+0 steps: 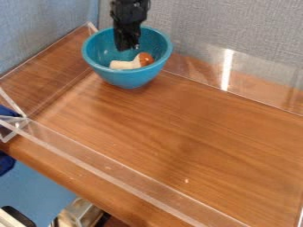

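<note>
My dark gripper (127, 40) reaches down from the top of the view over the back of a teal bowl (128, 76), its tip just within the rim. Its fingers are small and dark here and look shut, with nothing visible between them. Inside the bowl lie a pale cream object (124, 65) and an orange, round item (145, 59).
The wooden table (190, 151) is clear in the middle and right. Grey walls (225, 31) stand behind and left, with clear strips along the edges. A blue object (6, 113) sits at the left edge.
</note>
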